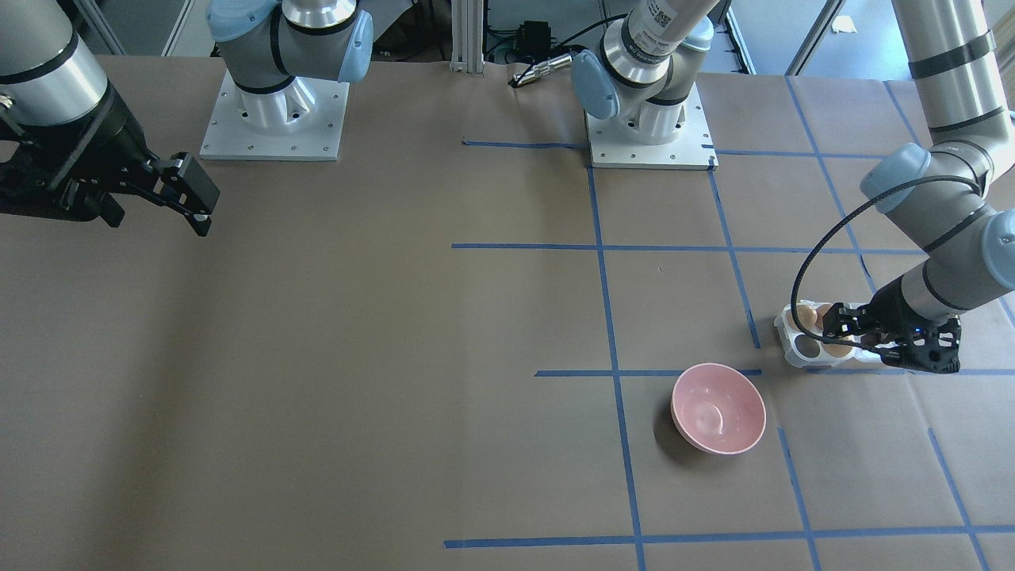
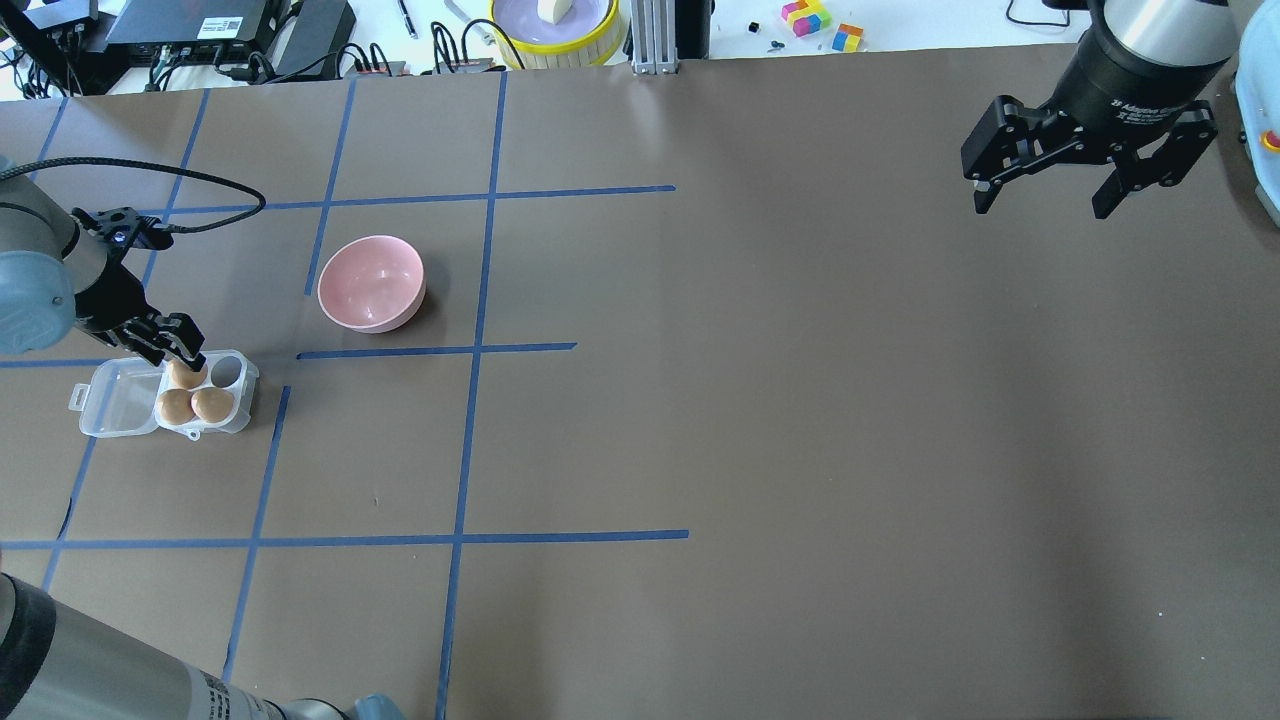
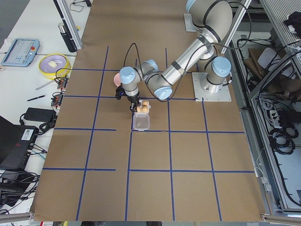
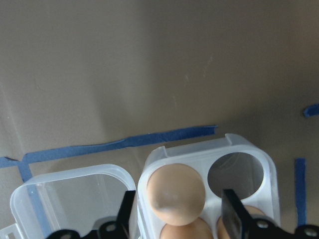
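A clear plastic egg box [image 2: 240, 396] lies open on the table, its lid [image 4: 70, 194] to one side, holding several brown eggs [image 4: 175, 194] and one empty well [image 4: 235, 174]. My gripper is low over the box, fingers apart either side of an egg in the wrist view; in the front view the gripper partly hides the box. Whether the fingers touch the egg I cannot tell. A pink bowl [image 1: 718, 409] stands empty nearby.
Another arm's black gripper [image 2: 1086, 156] hangs at the other end of the table. Further arm bases [image 1: 271, 143] stand along an edge. The middle of the table, marked with blue tape, is clear.
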